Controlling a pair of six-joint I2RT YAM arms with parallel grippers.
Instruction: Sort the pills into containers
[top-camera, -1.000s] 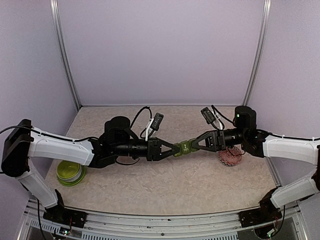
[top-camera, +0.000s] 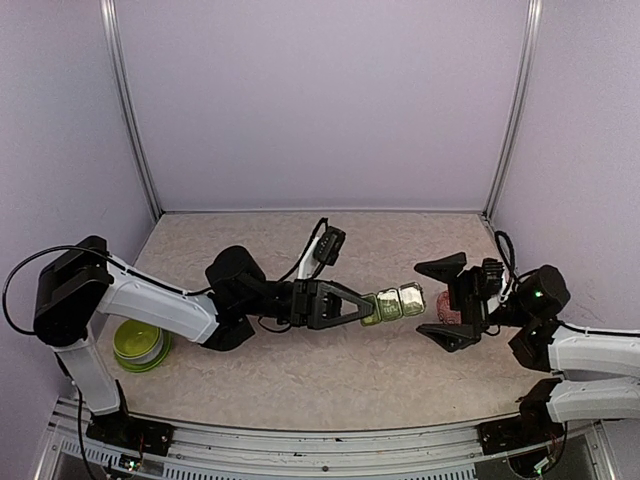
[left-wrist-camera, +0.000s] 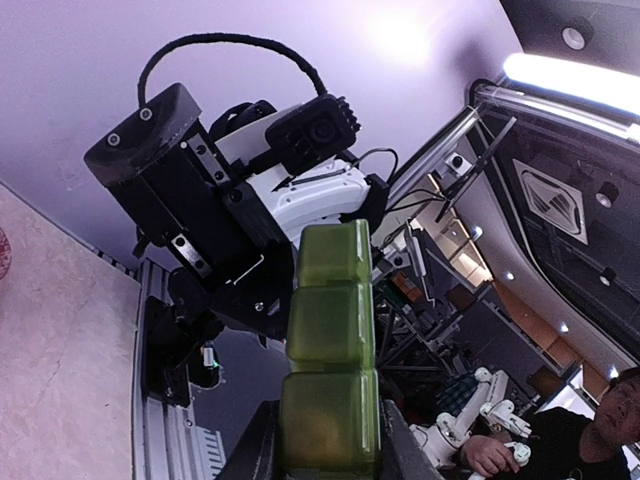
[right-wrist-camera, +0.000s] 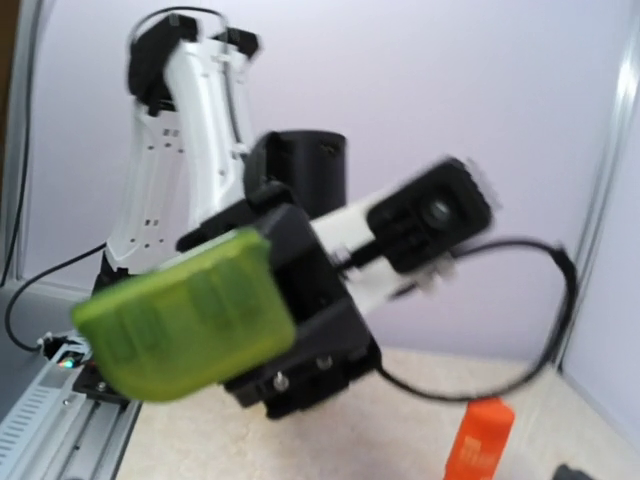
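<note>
A green pill case (top-camera: 393, 304) with three compartments in a row is held above the table by my left gripper (top-camera: 362, 310), shut on one end. In the left wrist view the case (left-wrist-camera: 330, 340) rises from between the fingers, its lids looking closed. My right gripper (top-camera: 437, 301) stands open just right of the case's free end, apart from it, with nothing between its fingers. The right wrist view shows the green case (right-wrist-camera: 190, 318) blurred, in front of the left arm. I cannot make out any pills.
Green and white stacked dishes (top-camera: 139, 344) stand at the table's left. A red patterned round item (top-camera: 447, 308) lies behind the right gripper, partly hidden. An orange box (right-wrist-camera: 479, 440) shows in the right wrist view. The front middle of the table is clear.
The right gripper has let go of the case's far end, opened, drawn back right and rotated. The left gripper has carried the case slightly right, and the case's full length now shows.
</note>
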